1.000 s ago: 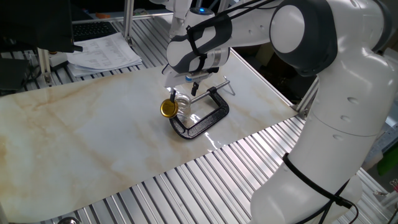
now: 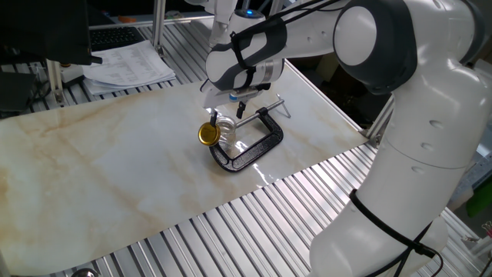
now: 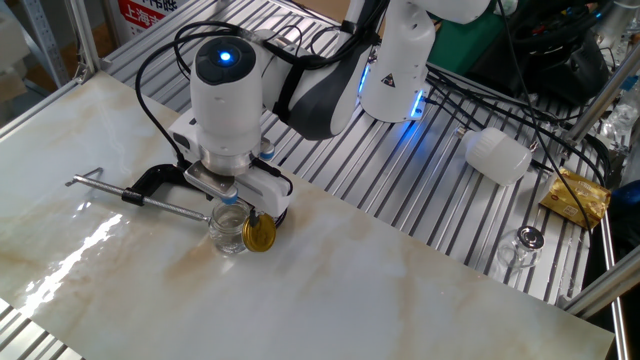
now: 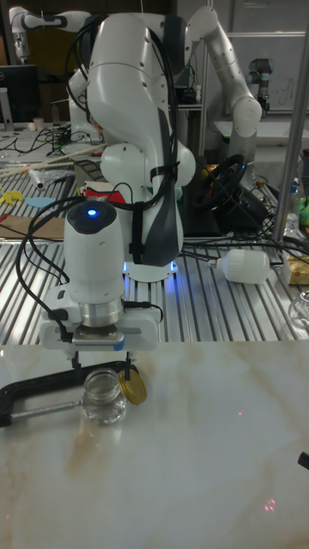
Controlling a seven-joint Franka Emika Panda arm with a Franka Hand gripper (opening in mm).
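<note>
A clear glass jar [image 4: 105, 400] stands on the marbled tabletop, with the screw end of a black C-clamp [image 2: 254, 154] against its side. The gold lid [image 3: 259, 233] is off the jar's mouth and tilted on edge at the jar's side, seeming to lean on it. Directly above the jar is my gripper [image 4: 102, 364], pointing down with its fingers wide apart. One finger [image 4: 128, 362] comes down right by the lid's upper edge; whether they touch I cannot tell. No object is seen gripped between the fingers.
Most of the marbled tabletop [image 2: 100, 185] is bare. Beyond it, on the slatted metal surface, are a white bulb-shaped object [image 3: 497, 156], a small glass jar with a dark lid [image 3: 523, 245] and a gold packet [image 3: 577, 198]. Papers [image 2: 129, 68] lie at the back left in the first exterior view.
</note>
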